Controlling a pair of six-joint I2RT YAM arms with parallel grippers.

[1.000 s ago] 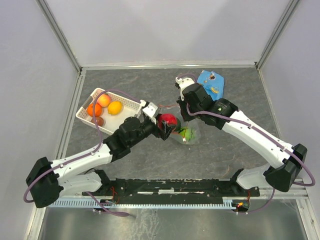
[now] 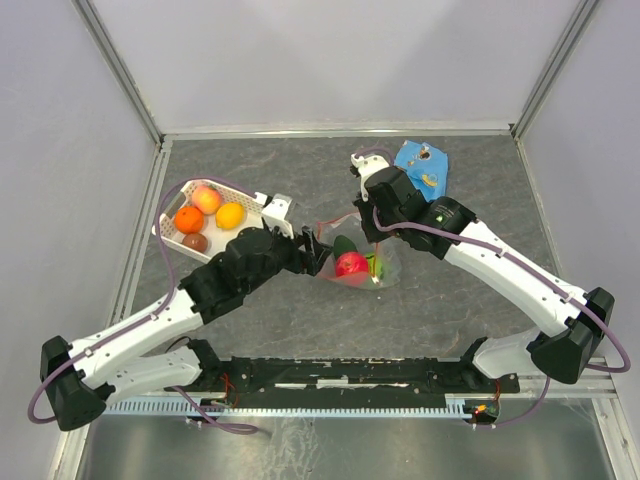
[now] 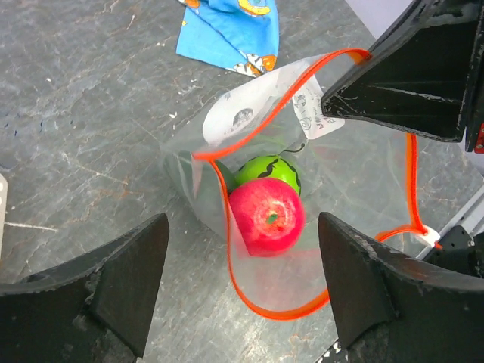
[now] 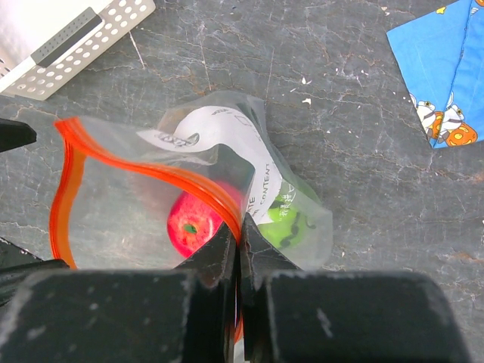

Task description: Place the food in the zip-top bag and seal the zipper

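Observation:
The clear zip top bag (image 3: 355, 174) gapes open, its orange zipper edge spread wide. Inside it lie a red round fruit or vegetable (image 3: 266, 216), a green striped one (image 3: 268, 172) and a dark green item (image 2: 344, 245). My left gripper is at the bag's mouth on the left, its two fingers well apart and nothing between them. My right gripper is shut on the bag's orange rim, holding that edge up.
A white perforated basket (image 2: 228, 238) at the left holds orange, yellow and brownish food (image 2: 195, 242). A folded blue cloth (image 2: 424, 166) lies behind the right arm. Grey tabletop is clear in front of the bag.
The red item was in my left gripper and now lies in the bag, let go. The left gripper has drawn back to the left. My right arm has stayed still.

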